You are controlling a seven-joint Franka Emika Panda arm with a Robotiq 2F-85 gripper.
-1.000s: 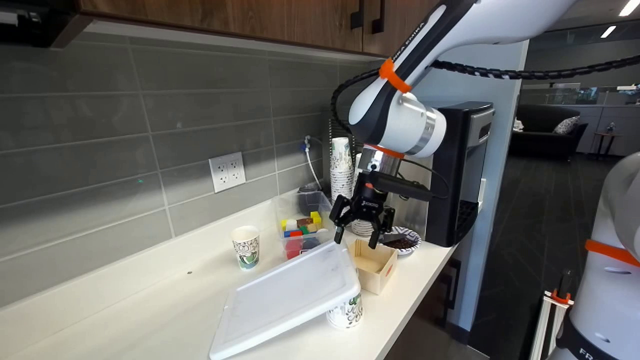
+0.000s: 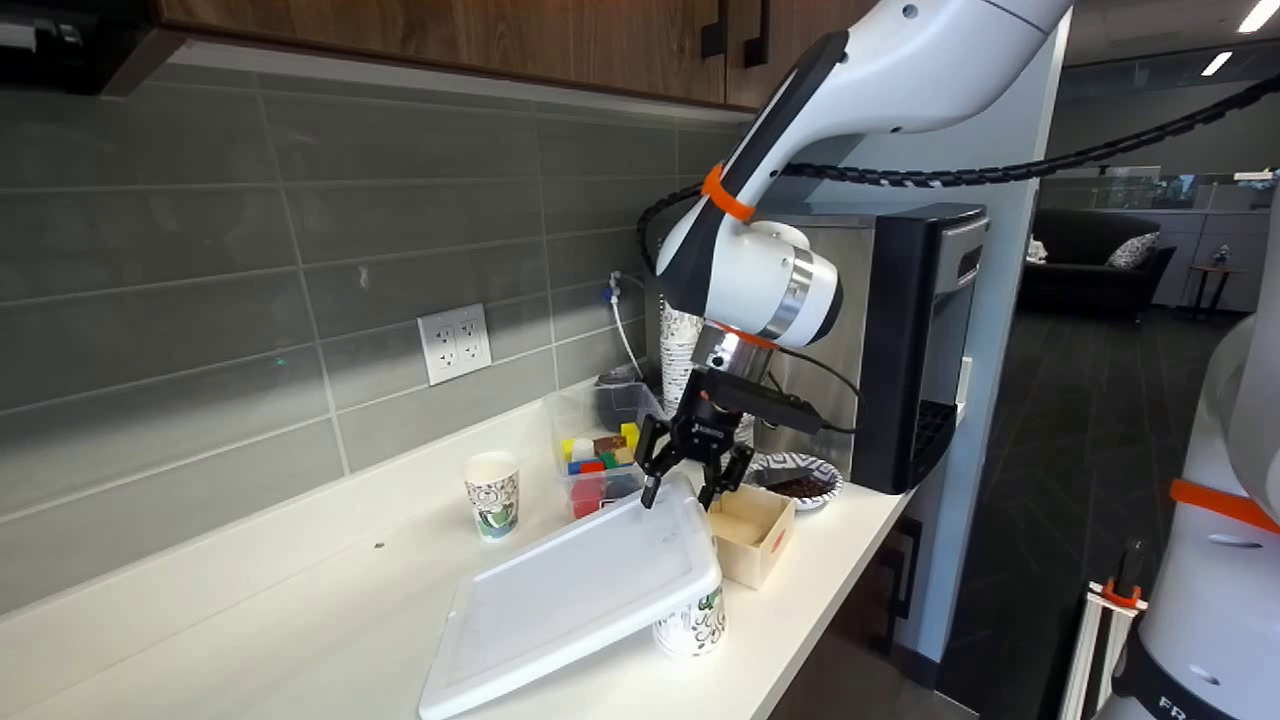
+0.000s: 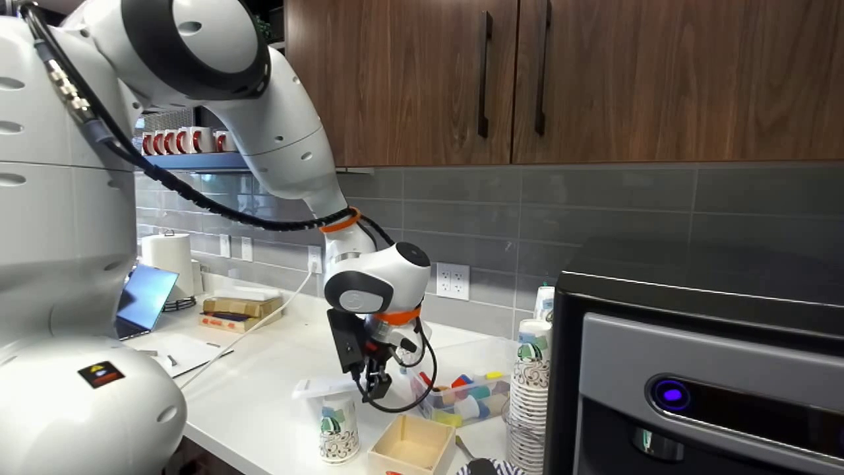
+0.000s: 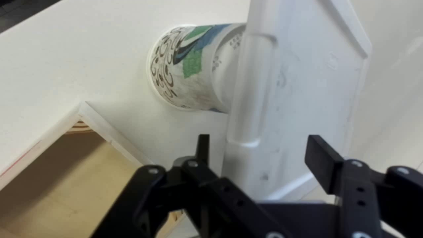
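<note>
A white plastic lid (image 2: 576,588) leans at a slant, its raised end resting on an upside-down patterned paper cup (image 2: 692,625) and its low end on the counter. At that raised end is my gripper (image 2: 679,493), fingers apart. In the wrist view the lid's edge (image 4: 248,131) shows between the two fingertips of the gripper, with space on either side. Whether a finger touches the lid I cannot tell. The same cup (image 4: 186,67) stands under the lid there.
Close by the cup is an open wooden box (image 2: 752,534). Behind are a clear bin (image 2: 606,420) of coloured blocks, a stack of cups (image 3: 528,396) and a patterned bowl (image 2: 816,470). Another paper cup (image 2: 493,496) stands near the wall. The counter's left part is clear.
My gripper has moved down and left to the lid's raised end, and its fingers look a little nearer together. The lid and cups look unmoved.
</note>
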